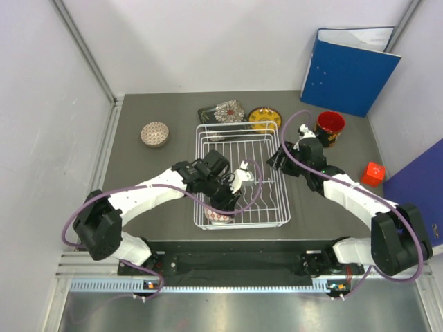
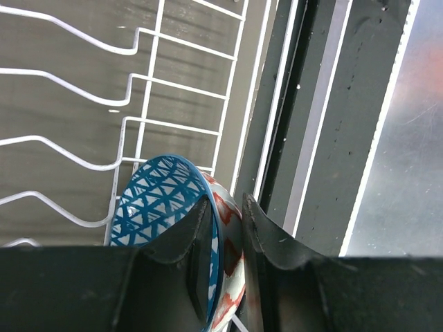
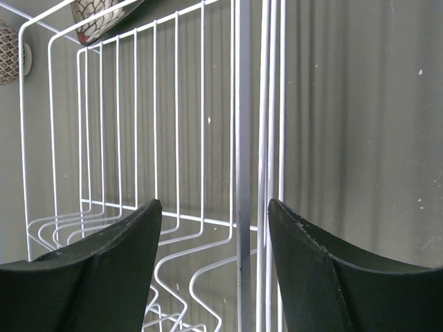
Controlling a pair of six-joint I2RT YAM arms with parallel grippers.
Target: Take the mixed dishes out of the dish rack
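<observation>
The white wire dish rack [image 1: 284,200] stands mid-table. A bowl [image 1: 219,216], blue-patterned inside and red-and-white outside, rests on its side in the rack's front left corner. My left gripper [image 1: 225,203] is over that corner. In the left wrist view, the wall of the bowl [image 2: 158,197] lies between the fingers, one inside the bowl and one outside; whether both press on it cannot be made out. My right gripper [image 1: 276,164] is open at the rack's right side, and the rack's side wires [image 3: 243,159] run between its fingers with nothing gripped.
Behind the rack lie a dark flower-patterned dish [image 1: 230,111] and a yellow plate [image 1: 264,114]. A patterned bowl [image 1: 154,134] sits at the left. To the right are a red cup [image 1: 330,125], a red block [image 1: 374,173] and a blue binder [image 1: 354,72].
</observation>
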